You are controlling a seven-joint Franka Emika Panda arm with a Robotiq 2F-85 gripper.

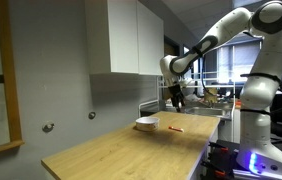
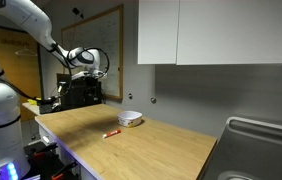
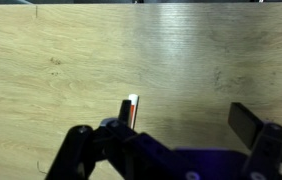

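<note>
A white bowl or pot (image 2: 130,119) stands on the wooden table near the wall. In front of it a thin red-and-white stick, perhaps a marker (image 2: 112,134), lies flat on the wood. My gripper (image 1: 178,101) hangs well above the table, open, with nothing in its fingers. In the wrist view the same marker (image 3: 133,111) shows just left of the gripper, its lower part hidden behind the left finger (image 3: 110,138). The bowl is out of that view.
Long bare wood stretches across the table (image 1: 111,155). White cabinets (image 2: 216,33) hang on the wall above its back edge. In the second exterior view a metal sink (image 2: 256,150) lies at the right.
</note>
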